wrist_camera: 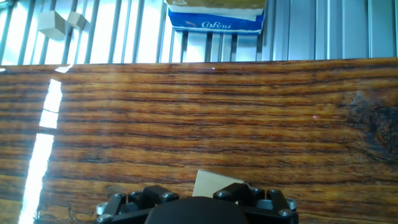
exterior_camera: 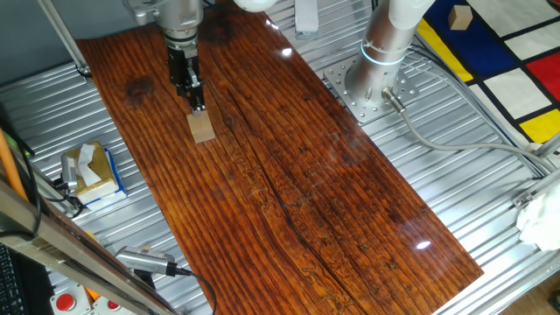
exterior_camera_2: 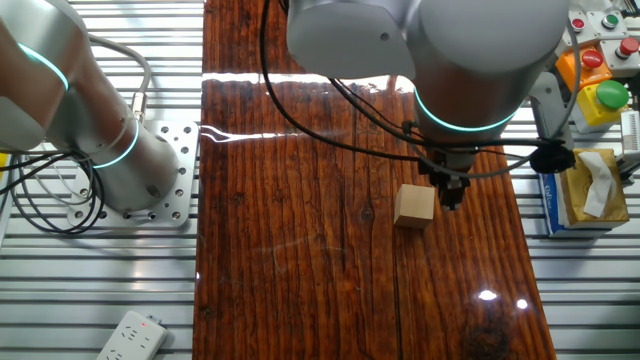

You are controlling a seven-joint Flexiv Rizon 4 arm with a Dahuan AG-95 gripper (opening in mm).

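Note:
A plain light wooden block [exterior_camera: 202, 127] rests on the brown wooden board [exterior_camera: 289, 201]. My gripper [exterior_camera: 198, 107] points down at the block's far end in exterior view 1, close over or beside it; whether they touch is unclear. From exterior view 2, the block [exterior_camera_2: 413, 206] appears just left of the gripper's tip [exterior_camera_2: 452, 195]. At the bottom of the wrist view the two black fingers [wrist_camera: 160, 193] stand apart, and the right one covers part of the block [wrist_camera: 210, 183]. A dark rounded part hides the lower gap; nothing held shows.
A blue and yellow tissue box [exterior_camera: 94, 178] stands off the board on the ribbed metal table. My arm's base [exterior_camera: 367, 83] is fixed beside the board. A small wooden block [exterior_camera: 459, 17] lies on the coloured cloth. Most of the board is clear.

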